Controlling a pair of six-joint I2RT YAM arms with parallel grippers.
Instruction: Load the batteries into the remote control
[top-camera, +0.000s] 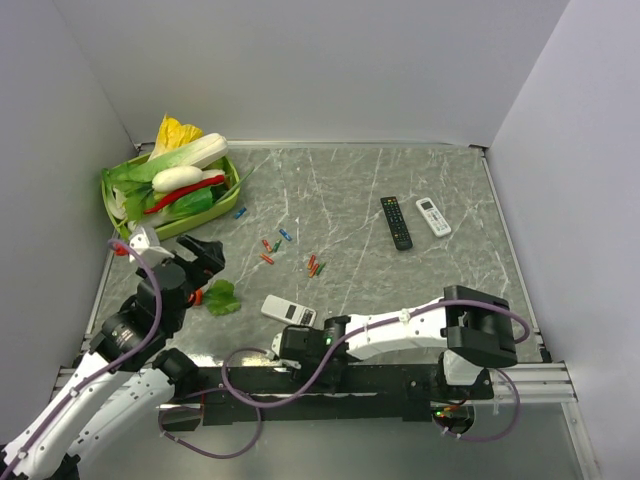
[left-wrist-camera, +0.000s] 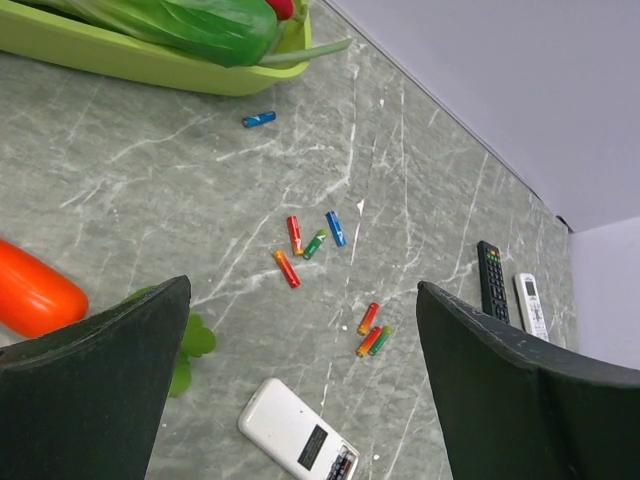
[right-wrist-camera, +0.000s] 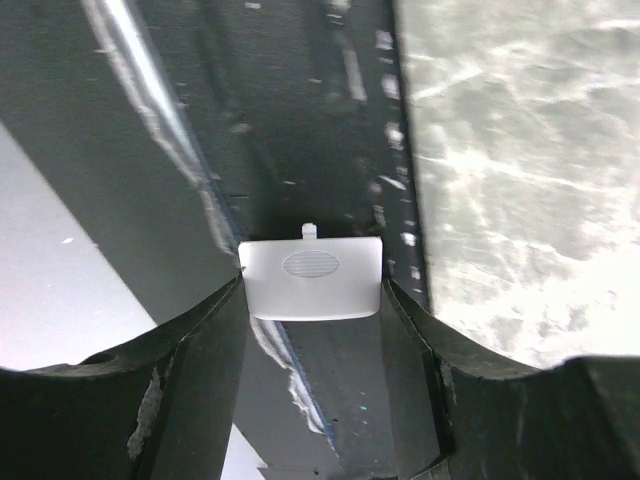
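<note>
My right gripper is shut on a white piece (right-wrist-camera: 310, 265) with a small tab and oval grip, seemingly a battery cover, over the dark front edge. A white remote (top-camera: 283, 308) lies near that arm, also seen in the left wrist view (left-wrist-camera: 285, 420). My left gripper is open above the table at left, nothing between its fingers. Loose batteries lie mid-table: red (left-wrist-camera: 294, 234), green (left-wrist-camera: 315, 244) and blue (left-wrist-camera: 336, 228), several in all. A black remote (top-camera: 396, 222) and another white remote (top-camera: 433, 217) lie at the back right.
A green basket (top-camera: 215, 210) of vegetables stands at the back left. A leafy green (top-camera: 222, 298) and a red-orange vegetable (left-wrist-camera: 35, 290) lie near my left arm. The middle of the back of the grey table (top-camera: 330, 180) is largely clear.
</note>
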